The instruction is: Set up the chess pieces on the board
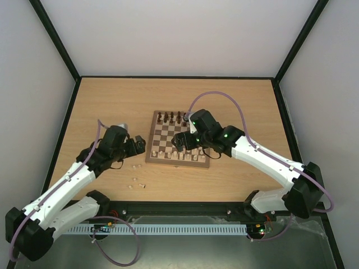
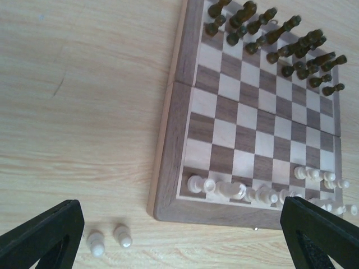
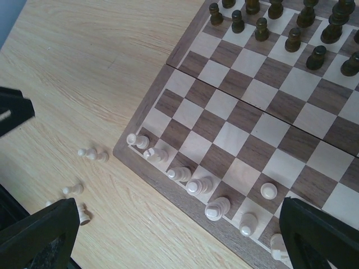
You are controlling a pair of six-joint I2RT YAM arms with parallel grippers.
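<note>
The wooden chessboard (image 1: 150, 147) lies mid-table, dark pieces (image 2: 291, 39) filling its far side. White pieces (image 3: 199, 185) line the near edge, and a white pawn (image 3: 268, 191) stands one row in front of them. Several loose white pieces (image 3: 92, 154) rest on the table left of the board's near corner; two of them are a pawn (image 2: 123, 236) and its neighbour (image 2: 96, 244). Left of the board, my left gripper (image 1: 140, 147) is open and empty. Over the board's near half hangs my right gripper (image 1: 176, 143), open, no piece held between its fingers.
Apart from the loose white pieces near its near-left corner, bare wooden tabletop (image 1: 241, 101) surrounds the board. My left gripper's dark fingertip (image 3: 14, 111) shows at the left of the right wrist view. The two grippers are fairly close together.
</note>
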